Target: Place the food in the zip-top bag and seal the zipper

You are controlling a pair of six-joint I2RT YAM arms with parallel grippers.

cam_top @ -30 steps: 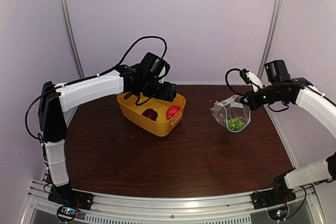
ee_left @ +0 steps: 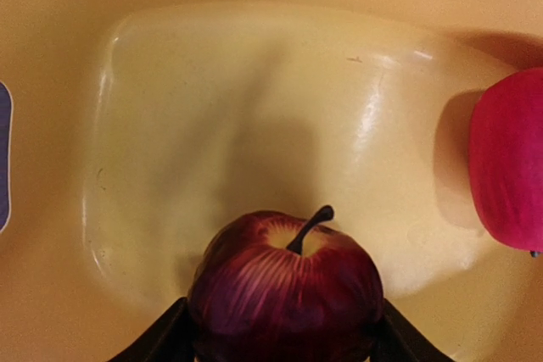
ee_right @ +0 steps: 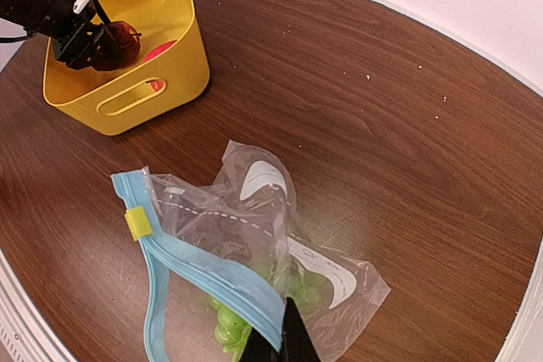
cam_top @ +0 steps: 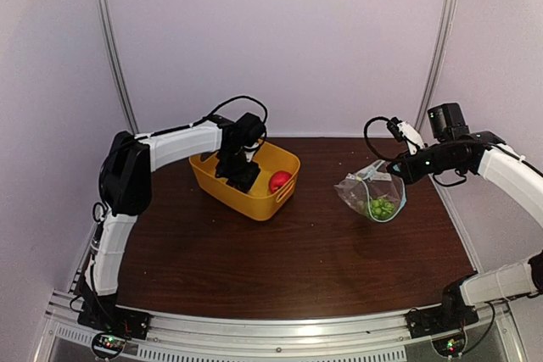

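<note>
Inside the yellow bin, a dark red apple [ee_left: 284, 294] sits between the fingers of my left gripper, which is shut on it from both sides. A brighter red apple [ee_left: 513, 158] rests in the bin to the right, apart from the gripper. My right gripper is shut on the blue zip edge of the clear bag [ee_right: 195, 209]. The bag's mouth gapes, a yellow slider [ee_right: 138, 223] is at its far corner, and green grapes [cam_top: 382, 208] lie inside.
The yellow bin [cam_top: 222, 193] stands at the back left of the dark wooden table [cam_top: 280, 264], its walls rising around the left gripper. Bare table separates bin and bag, and the front is clear.
My left gripper has come down into the bin and its fingers have drawn in onto the dark apple. The bag has shifted slightly in the right gripper's hold.
</note>
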